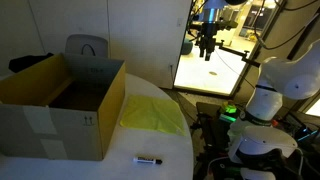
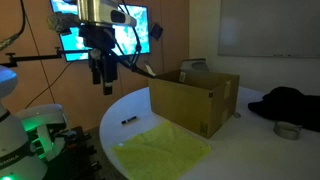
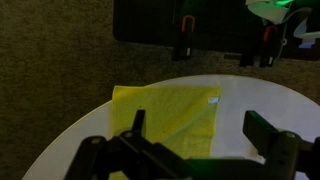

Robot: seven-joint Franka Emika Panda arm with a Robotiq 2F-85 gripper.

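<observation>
Above and beyond the table's edge, my gripper (image 1: 207, 50) hangs high, pointing down. In the wrist view its dark fingers (image 3: 138, 122) stand wide apart, and nothing shows between them. Below lies a yellow cloth (image 3: 180, 105), spread flat on the white table. An open, empty-looking cardboard box (image 1: 88, 118) stands beside the cloth; its inner floor is partly hidden. A dark marker-like stick (image 1: 148, 160) with a pale end lies on bare table near the cloth and box. The second exterior view shows the gripper (image 2: 103, 78) well clear of all of these.
To the right of the box in the second exterior view are a black cap or cloth (image 2: 285, 104) and a small grey roll of tape. A grey chair (image 1: 88, 45) stands past the table. Bare white tabletop (image 1: 170, 172) surrounds the stick.
</observation>
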